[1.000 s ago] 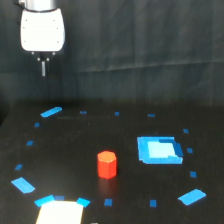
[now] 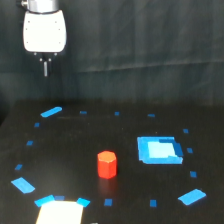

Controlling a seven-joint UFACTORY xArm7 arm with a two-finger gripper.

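Observation:
High at the back left, well above the dark table, hangs my gripper (image 2: 45, 68) below its white housing (image 2: 45, 33). Its tip is thin and small, so whether the fingers are apart or together cannot be made out. No object shows hanging under it. Far from it, near the middle front of the table, stands a red-orange block (image 2: 107, 164) with a faceted outline, touching nothing else. To the block's right lies a square outlined in blue tape (image 2: 144, 150) around a white patch (image 2: 161, 150).
Longer blue tape strips lie at the back left (image 2: 51, 112), front left (image 2: 23, 185) and front right (image 2: 192, 197). Several small blue marks dot the table. A pale, bright object (image 2: 60, 213) sits at the front edge. Around the block the table is clear.
My gripper and its housing have shifted very slightly to the right. The block and the tape have stayed where they were.

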